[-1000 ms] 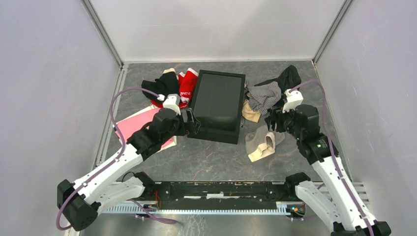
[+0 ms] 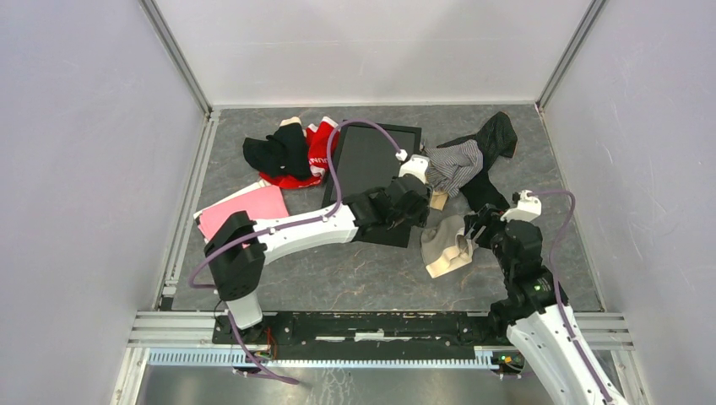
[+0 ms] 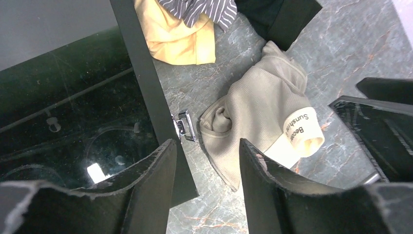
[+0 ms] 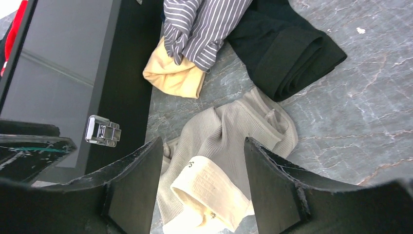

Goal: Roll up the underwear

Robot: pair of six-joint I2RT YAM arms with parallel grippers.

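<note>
A beige ribbed underwear point(image 2: 442, 245) with a cream waistband lies rumpled on the grey table, right of the black box's near corner. In the left wrist view the underwear point(image 3: 263, 112) shows its printed band folded over at the lower right. Over the box's right edge is my left gripper point(image 2: 422, 218), its fingers parted and nothing between them. My right gripper point(image 2: 477, 229) hangs above the right side of the cloth; the right wrist view has the underwear point(image 4: 219, 146) beneath its parted, empty fingers. Neither gripper seems to touch the fabric.
The closed black box point(image 2: 369, 156) stands mid-table, with a metal latch point(image 4: 103, 131) on its side. Behind the underwear lie yellow cloth point(image 3: 182, 44), striped cloth point(image 2: 456, 164) and black cloth point(image 4: 292, 58). Red and black garments point(image 2: 287, 156) and pink sheets point(image 2: 245, 209) sit left. The front table is clear.
My left arm has swung right across the box toward the underwear. My right gripper has come toward the table's front and slightly right. The underwear lies in about the same place.
</note>
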